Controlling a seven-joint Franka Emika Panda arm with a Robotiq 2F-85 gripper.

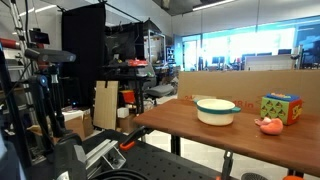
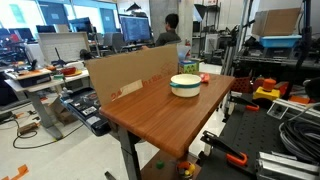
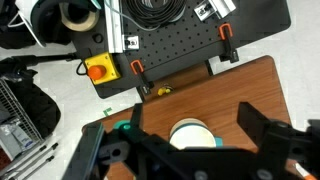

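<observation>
A whitish round bowl with a teal rim stands upright on the brown wooden table. It is also the pale round bowl in the second exterior view. My gripper is open in the wrist view, its dark fingers wide apart at the bottom. Seen from above, the bowl lies in the gap between them, well below and untouched. A pink toy-like object and a colourful box rest to the bowl's right in the first exterior view.
A cardboard panel borders one long side of the table. Along another side is a black perforated platform with orange-marked clamps, cable and tape. The tabletop near the bowl has bare room.
</observation>
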